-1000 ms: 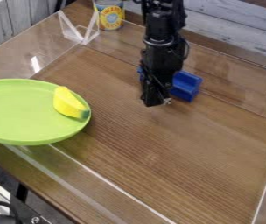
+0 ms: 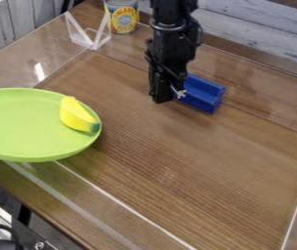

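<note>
My black gripper (image 2: pixel 167 90) is low at the upper middle of the table, shut, its tip against the left end of a blue box (image 2: pixel 203 94); whether they touch is hard to tell. A green plate (image 2: pixel 21 137) lies at the left with a yellow banana-like object (image 2: pixel 78 115) on it.
A can (image 2: pixel 122 18) and a white wire or plastic stand (image 2: pixel 86 31) stand at the back left. The wooden table (image 2: pixel 178 186) is clear in front and to the right. A pale wooden wall runs along the back.
My gripper has moved up and slightly left in the view. More of the blue box now shows beside it.
</note>
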